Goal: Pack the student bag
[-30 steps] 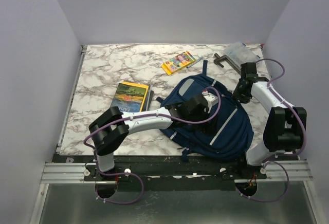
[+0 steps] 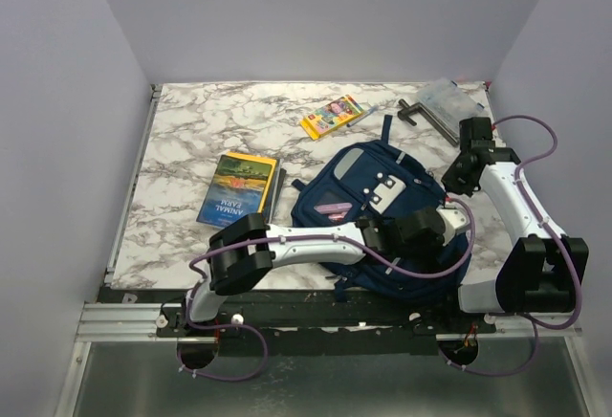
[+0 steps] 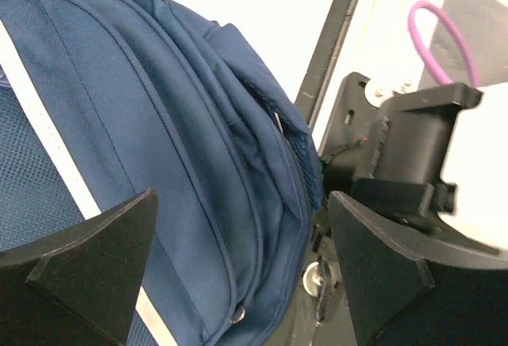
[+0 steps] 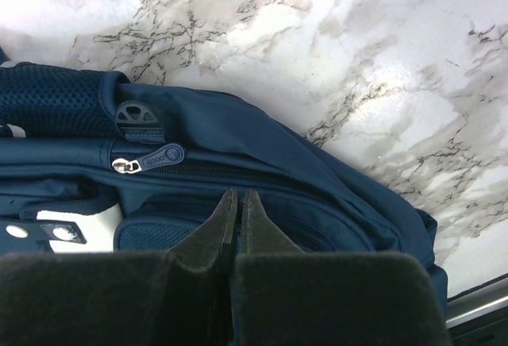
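The navy bag (image 2: 349,183) lies flat at the table's front right. My left gripper (image 2: 430,254) hangs over its right front part; in the left wrist view its open fingers (image 3: 87,282) frame navy fabric and a seam, with nothing held. My right gripper (image 2: 459,187) is at the bag's upper right edge; in the right wrist view it is shut, above a zipper (image 4: 159,157) and mesh pockets, with nothing visible between its fingertips.
An Animal Farm book (image 2: 232,190) lies on other books at left. A yellow crayon box (image 2: 330,117), a pen, a clear case (image 2: 449,101) and a dark metal object sit at the back. The table's front edge is under the bag's lower side.
My left gripper has moved right and toward the front over the bag. My right gripper has shifted slightly to the right.
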